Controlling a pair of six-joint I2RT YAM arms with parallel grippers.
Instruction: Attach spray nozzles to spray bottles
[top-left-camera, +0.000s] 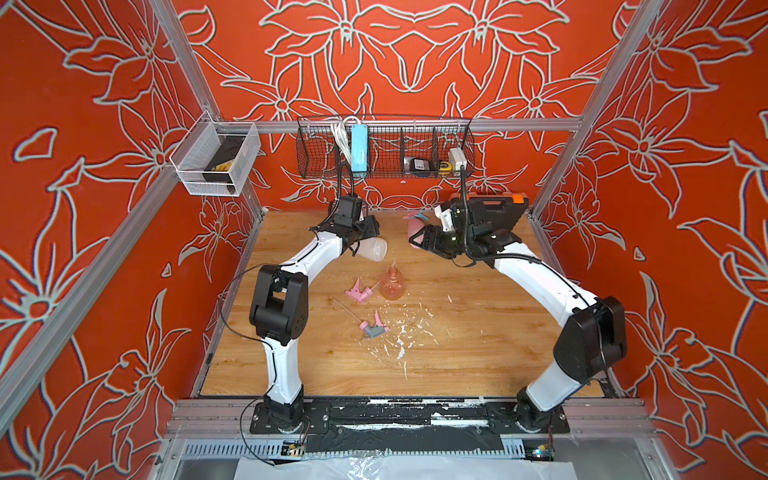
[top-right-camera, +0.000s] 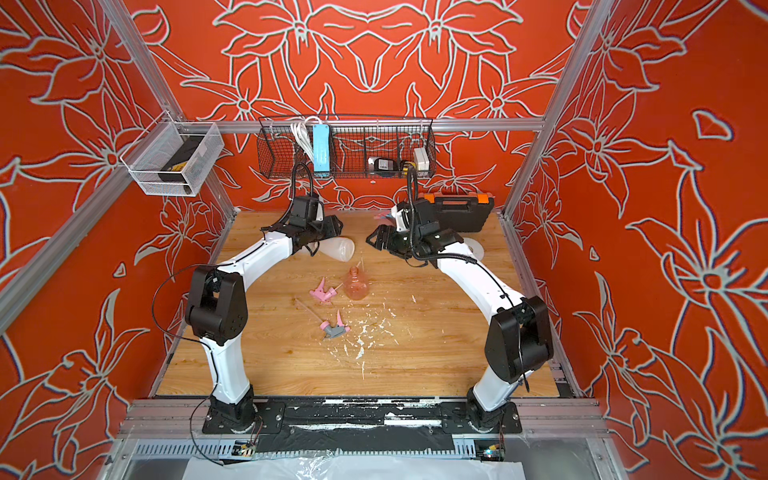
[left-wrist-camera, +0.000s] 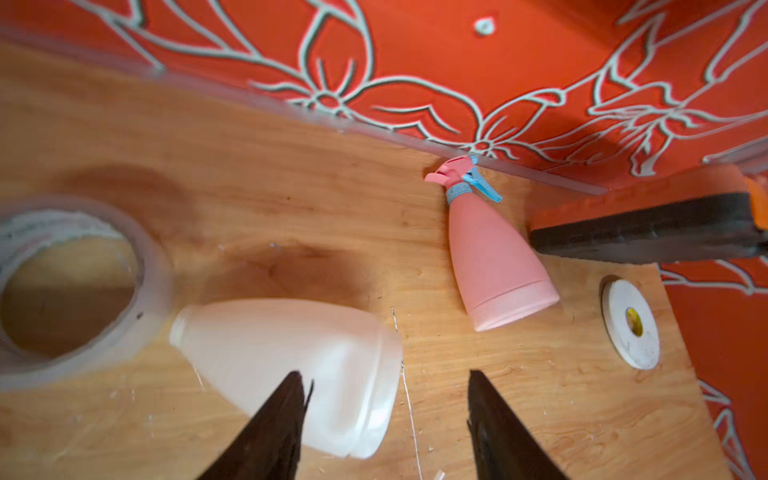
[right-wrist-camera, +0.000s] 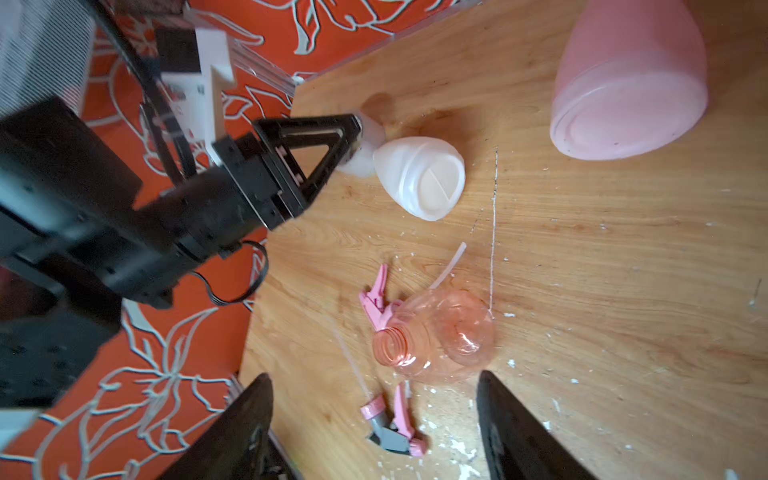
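My left gripper stands open above a white bottle (left-wrist-camera: 296, 352) lying without a nozzle, nothing visible between its fingertips. A pink bottle (left-wrist-camera: 496, 256) with a pink and blue nozzle (left-wrist-camera: 456, 169) lies at the back wall. My right gripper is open above the table, just in front of that pink bottle. An orange transparent bottle (top-left-camera: 392, 284) stands in the middle, its open neck visible in the right wrist view. Near it lie a pink nozzle (top-left-camera: 358, 292) and a grey and pink nozzle (top-left-camera: 374, 328), each with a tube.
A black case (top-right-camera: 460, 216) stands at the back right, beside a white tape roll (left-wrist-camera: 620, 320). A clear tape roll (left-wrist-camera: 148, 280) lies at the back left. White scraps litter the middle. Wire baskets hang on the rails. The front corners are clear.
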